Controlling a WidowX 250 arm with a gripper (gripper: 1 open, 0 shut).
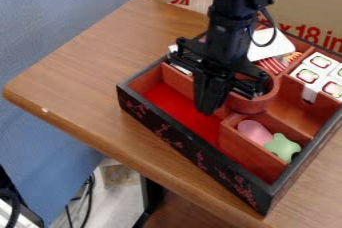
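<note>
The black gripper (211,94) hangs low over the front-left compartment of a dark box with red insides (166,99). Its fingers point down, and whether they are open or hold anything is unclear. Right of it are a reddish-brown round bowl, a pink piece (254,131) and a green piece (282,147). White blocks with red markings (317,72) sit in the right compartment.
The box rests on a wooden table (94,62), with bare wood to its left. A cardboard box (307,7) with red lettering stands behind. Cables lie on the floor at lower left.
</note>
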